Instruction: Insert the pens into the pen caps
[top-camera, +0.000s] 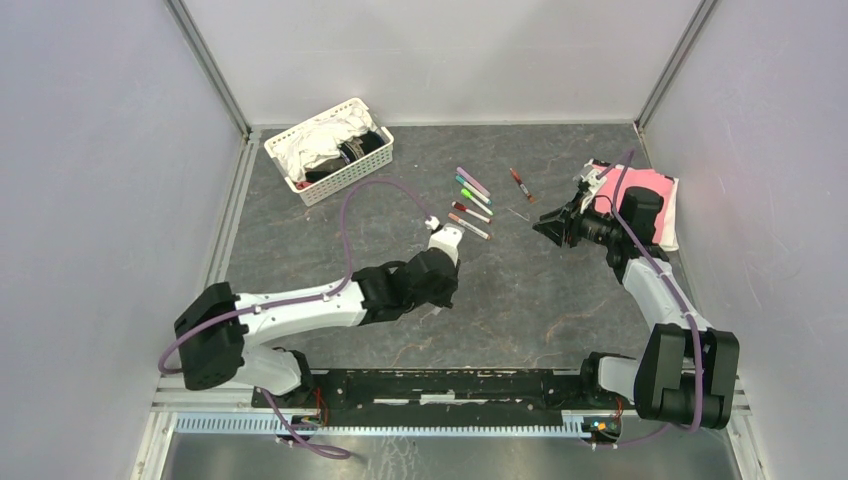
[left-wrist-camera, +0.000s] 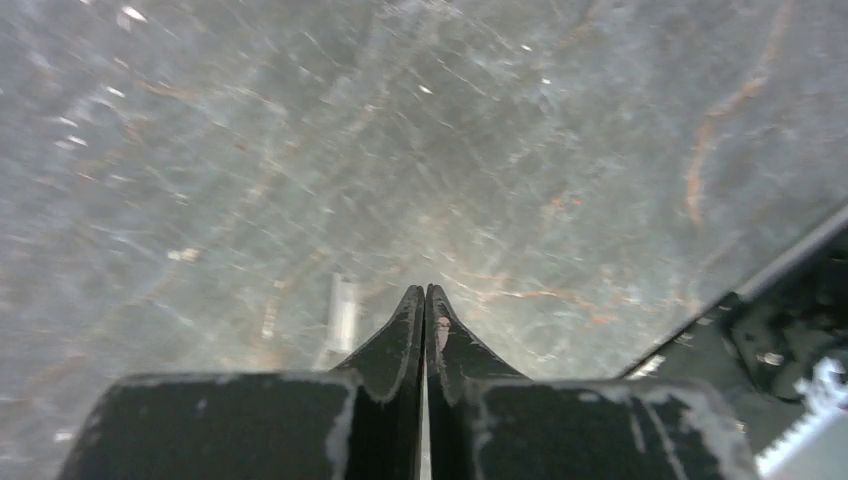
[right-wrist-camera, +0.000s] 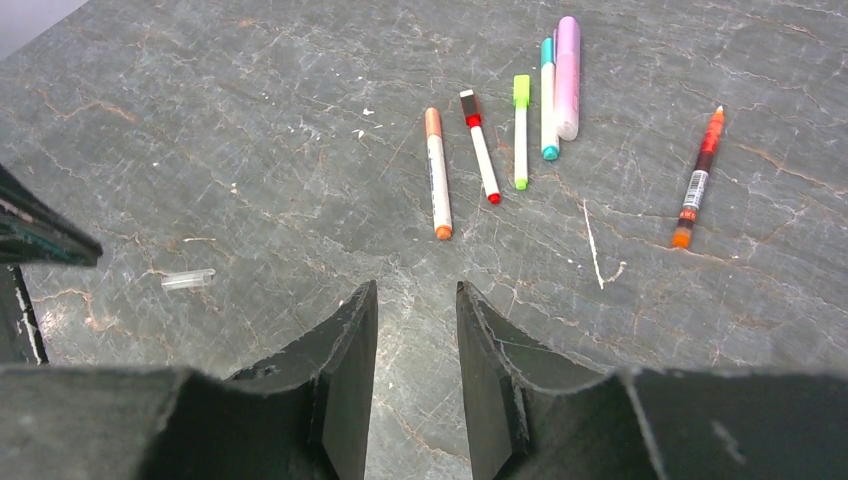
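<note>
The clear pen cap (right-wrist-camera: 188, 279) lies on the table at the left of the right wrist view. In the left wrist view the same cap (left-wrist-camera: 343, 312) lies blurred, to the left of my left gripper. That gripper is shut, its fingertips together with nothing between them. My right gripper stands open and empty above bare table. An uncapped orange-red pen (right-wrist-camera: 699, 180) lies behind it and slightly to its left, apart from the capped markers: an orange one (right-wrist-camera: 438, 175), a red one (right-wrist-camera: 480, 148), a green one (right-wrist-camera: 521, 132), a teal one (right-wrist-camera: 549, 100) and a purple one (right-wrist-camera: 567, 79).
A white basket (top-camera: 350, 176) with cloth and dark items stands at the back left. Pink and white cloths (top-camera: 650, 184) lie at the right edge beside the right arm. The table (top-camera: 510, 310) between the arms has markers, a pen and a clear cap on it.
</note>
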